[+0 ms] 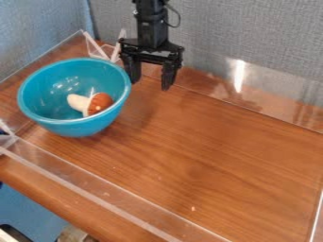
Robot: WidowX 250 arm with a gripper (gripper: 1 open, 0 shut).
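My black gripper (pixel 150 64) hangs at the top centre, over the back of the wooden surface, just behind and right of a teal bowl (pixel 47 95). Its two fingers stand apart, open, with nothing visible between them. Inside the bowl lies a toy mushroom with an orange-brown cap (pixel 100 102) and a pale stem.
The wooden surface (pixel 207 165) is clear to the right and front. Clear low walls edge it, and a grey textured wall (pixel 252 33) stands behind.
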